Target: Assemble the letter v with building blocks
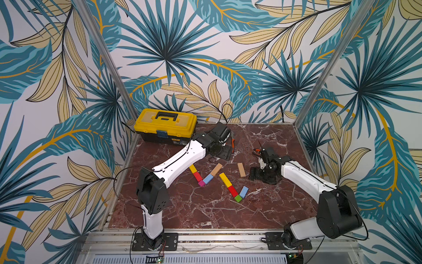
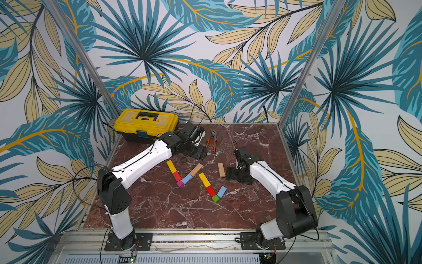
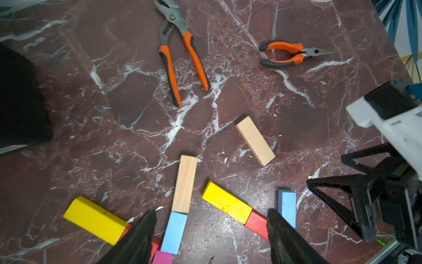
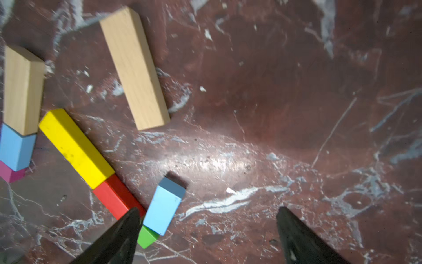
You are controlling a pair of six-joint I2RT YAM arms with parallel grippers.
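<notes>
On the left stands a V of yellow [image 1: 193, 168], red [image 1: 197, 176], magenta [image 1: 201, 183], blue [image 1: 208, 179] and bare wood [image 1: 216, 169] blocks. To its right, a yellow block [image 4: 77, 147], a red block [image 4: 116, 195] and a green block [image 4: 147, 237] form one slanted line. A blue block [image 4: 163, 206] angles up from the green end, touching or nearly so. Beyond it lies a loose wooden block [image 4: 135, 68], apart from the rest. My left gripper hangs open above the table, empty. My right gripper is open and empty, right of the blocks.
A yellow-lidded toolbox [image 1: 165, 125] fills the back left. Orange-handled pliers [image 3: 182, 55] and smaller pliers [image 3: 292, 53] lie at the back. Bare table [image 4: 307, 145] stretches right of the blocks.
</notes>
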